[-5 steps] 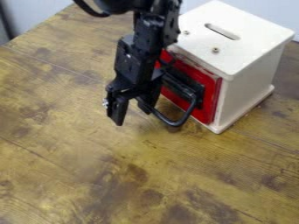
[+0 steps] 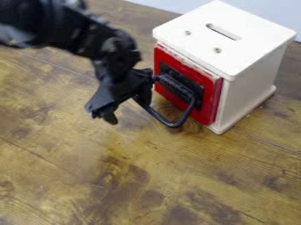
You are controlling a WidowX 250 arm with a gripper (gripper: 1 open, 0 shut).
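My black gripper (image 2: 112,107) hangs low at the left of a white box (image 2: 249,83) with a red front panel (image 2: 203,112). A black frame-like part (image 2: 177,123) juts out from the dark opening in that panel toward the gripper, its near end close beside or behind the fingers. The fingers are dark and blurred, so whether they are open or shut on anything is unclear.
The wooden table (image 2: 94,176) is bare across the front and left. The white box fills the upper right, with a slot and screws on its top.
The arm has swung from upright over the box front to reaching in from the upper left, and the gripper has shifted slightly left. The box looks unchanged.
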